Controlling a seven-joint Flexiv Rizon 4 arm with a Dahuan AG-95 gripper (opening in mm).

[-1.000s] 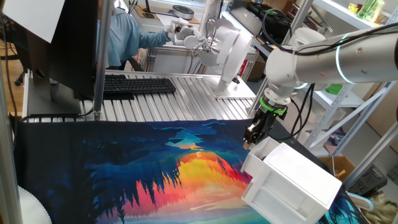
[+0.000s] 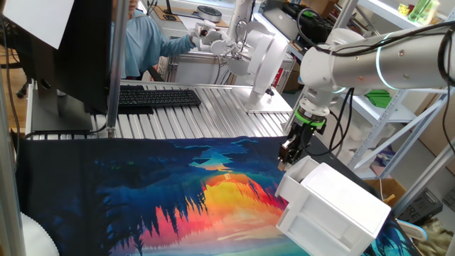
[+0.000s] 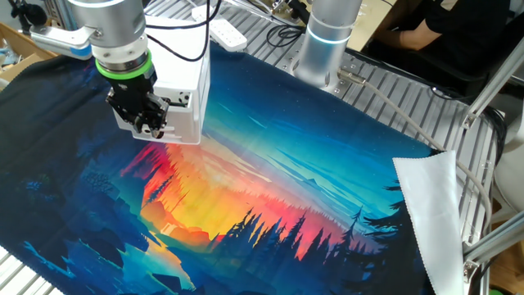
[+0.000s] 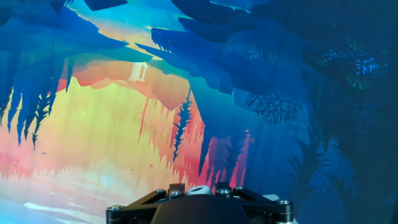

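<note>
My black gripper (image 2: 284, 162) points down beside the near-left part of a white box-like unit (image 2: 345, 206). In exterior view 2 the gripper (image 3: 150, 129) hangs in front of the white unit (image 3: 185, 94), overlapping its front face. Along the wrist view's bottom edge, the gripper shows its fingertips a short gap apart. A small rounded white piece (image 4: 198, 190) appears between them; whether they press on it cannot be told, as the gripper's dark body hides what lies below.
A colourful landscape cloth (image 2: 170, 192) covers the table, its middle clear. Behind it lie a keyboard (image 2: 159, 97) and a white stand (image 2: 266, 67). A white cloth piece (image 3: 432, 217) lies at the edge, and my arm's base (image 3: 321, 61) stands behind the landscape cloth.
The upper arm and wrist have shifted slightly, while the fingertips stay at nearly the same place by the white unit. The unit has not visibly moved.
</note>
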